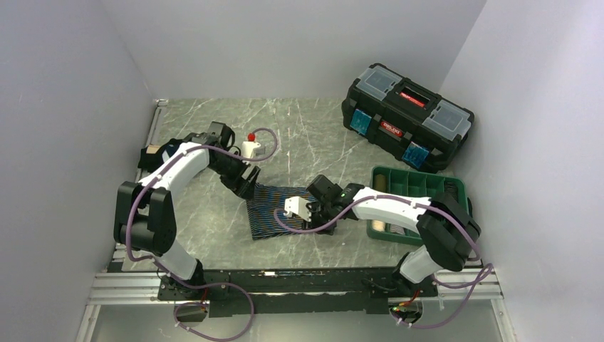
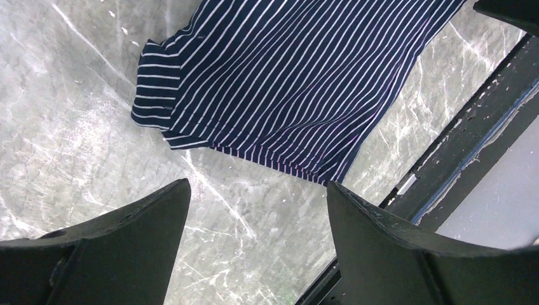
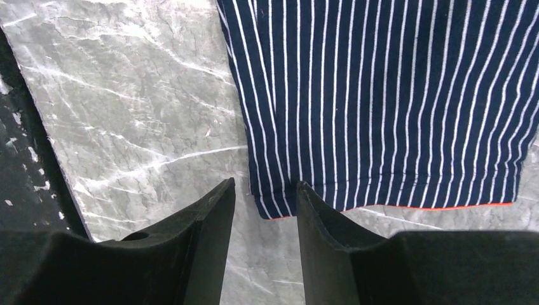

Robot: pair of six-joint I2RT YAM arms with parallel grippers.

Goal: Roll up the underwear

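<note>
The underwear, dark blue with white stripes, lies spread on the table between my two arms. In the left wrist view the cloth has a turned-over corner and lies beyond the fingertips. My left gripper is open, with bare table between its fingers. Over the right part of the cloth my right gripper is part open. A corner with an orange edge shows between and just behind its fingertips, not pinched. From the top, the right arm hides the cloth's right end.
A green divided box with rolled items stands at the right, partly under the right arm. A black toolbox sits at the back right. Dark items lie at the far left. Table behind the cloth is free.
</note>
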